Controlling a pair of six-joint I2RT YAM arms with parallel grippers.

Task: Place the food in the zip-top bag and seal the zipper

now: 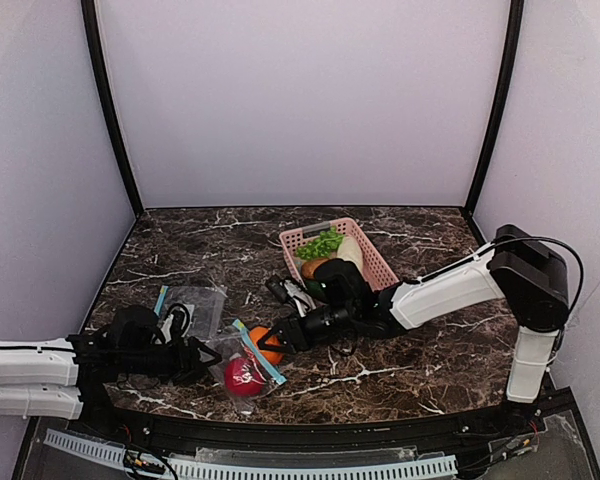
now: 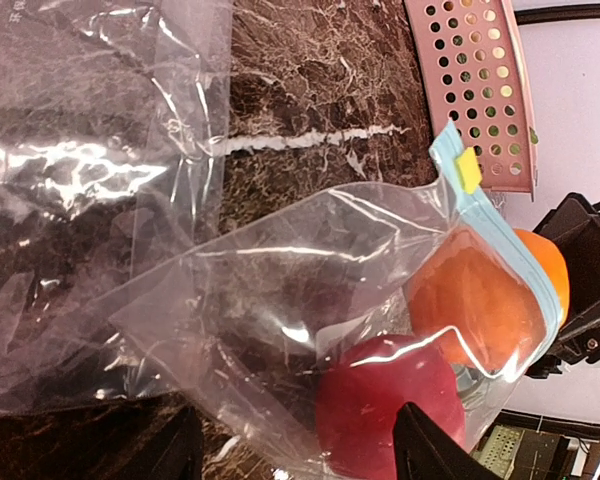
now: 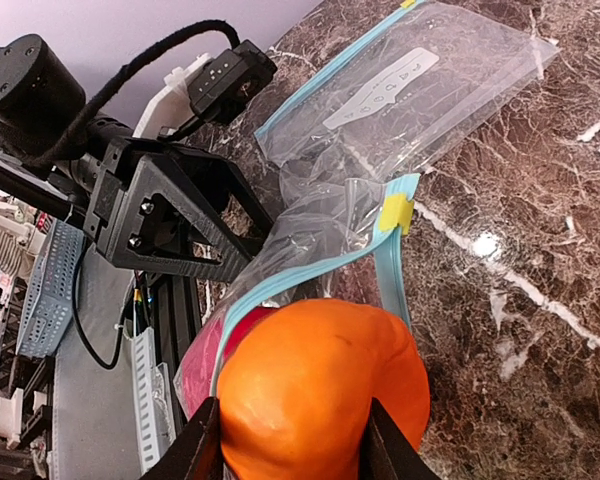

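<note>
A clear zip top bag [image 2: 280, 255] with a light-blue zipper strip holds a red round food item [image 2: 390, 395]. At its mouth sits an orange round food item [image 3: 300, 375], partly inside, with my right gripper shut on it. From above, the right gripper [image 1: 280, 333] reaches the bag's mouth from the right. My left gripper has its fingers spread apart at the bag's closed end. The film passes across the view between those fingers, and contact is unclear. In the top view, the left gripper [image 1: 208, 358] is just left of the bag.
Another clear bag [image 3: 410, 85] with a blue strip lies flat, empty, behind the left gripper. A pink basket [image 1: 377, 262] of green leaves and other food stands behind the right arm. Marble tabletop [image 1: 430, 370] is clear at the front right.
</note>
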